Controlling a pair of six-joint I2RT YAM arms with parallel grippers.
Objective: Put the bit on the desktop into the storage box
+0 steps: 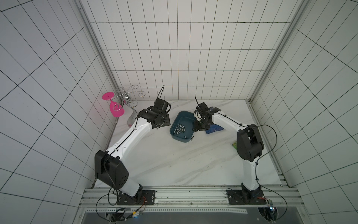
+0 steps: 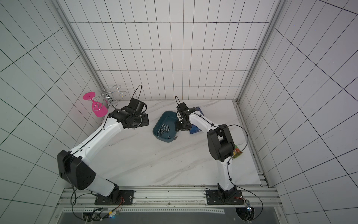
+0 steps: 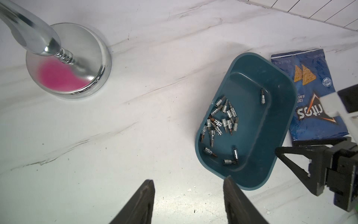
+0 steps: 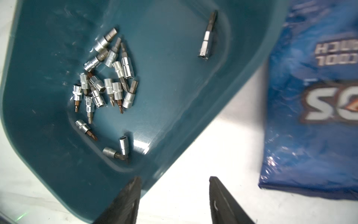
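A small dark metal bit (image 1: 192, 138) lies on the tabletop, just outside the front right corner of the teal storage box (image 2: 173, 112). Inside the box are several silver bits (image 3: 212, 137), mostly clustered on its left side, with one bit (image 4: 206, 39) apart toward the back right. My left gripper is parted and empty, held left of the box. At the box's right rim, my right gripper also has its fingers apart and nothing between them; one fingertip (image 4: 136, 182) overlaps the rim in view.
Right of the box lies a blue chip bag (image 3: 317, 123), partly behind my right arm. A chrome stand base (image 3: 98, 56) is at the back left, with a pink glass (image 1: 116, 108) hanging above. A green packet (image 2: 237, 152) lies far right. The front tabletop is clear.
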